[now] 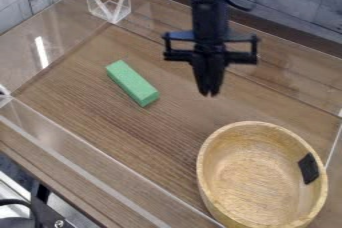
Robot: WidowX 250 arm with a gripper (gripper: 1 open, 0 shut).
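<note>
My gripper [209,80] hangs over the middle of the wooden table, dark and blurred, pointing down with its fingertips close together; nothing shows between them. A green block [131,82] lies on the table to the left of it, apart from the gripper. A large pale round basin [262,132] stands at the lower right, below and to the right of the gripper, with a dark patch on its right side.
Clear plastic pieces sit at the back left corner and the left edge. A black cable lies at the bottom left. Bare wood [120,152] is free at the front left and at the back right.
</note>
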